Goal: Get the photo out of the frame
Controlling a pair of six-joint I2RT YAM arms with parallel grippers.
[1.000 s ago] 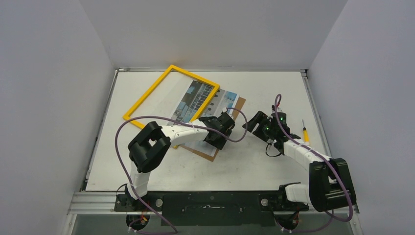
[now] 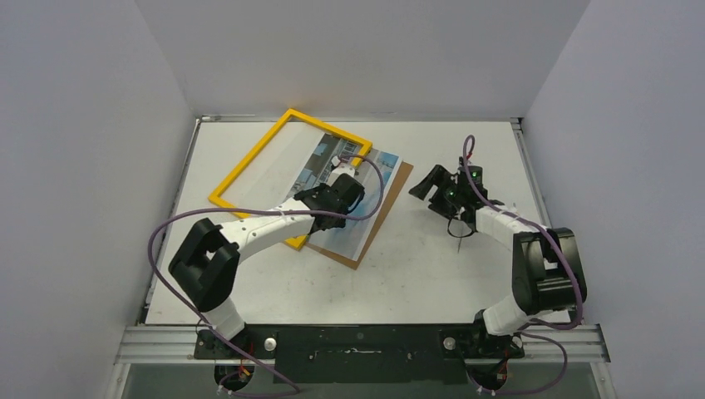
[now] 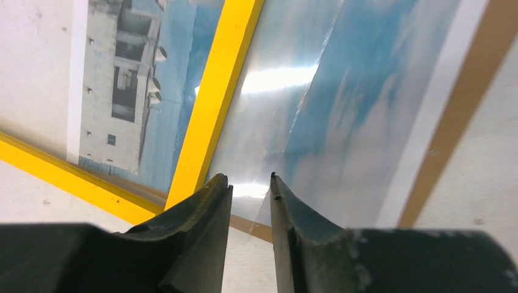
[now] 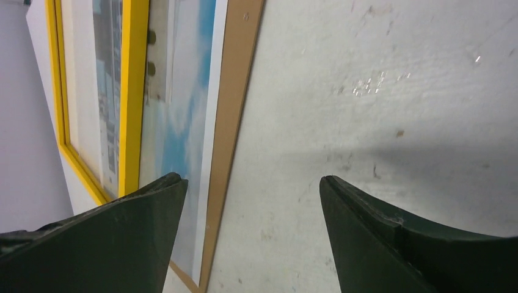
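The yellow frame (image 2: 249, 158) lies flat and tilted at the left of the table. Beneath its right bar, the photo (image 3: 391, 122) sticks out to the right, with a glossy clear sheet (image 3: 262, 122) over part of it. A brown backing board (image 3: 455, 122) shows along the photo's outer edge. Above the lower end of the frame's right bar, my left gripper is part open, nothing between its fingers. To the right of the board, my right gripper stands wide open and empty; its left finger covers part of the photo.
Bare white table (image 2: 416, 283) lies at the front and between the board and the right arm. Grey walls (image 2: 644, 166) close in the sides and back. A purple cable (image 2: 249, 211) loops over the left arm.
My left gripper has moved left from the board's outer edge. The frame, photo and board shifted slightly left earlier on. My right arm has swung a little left and now hides the yellow screwdriver.
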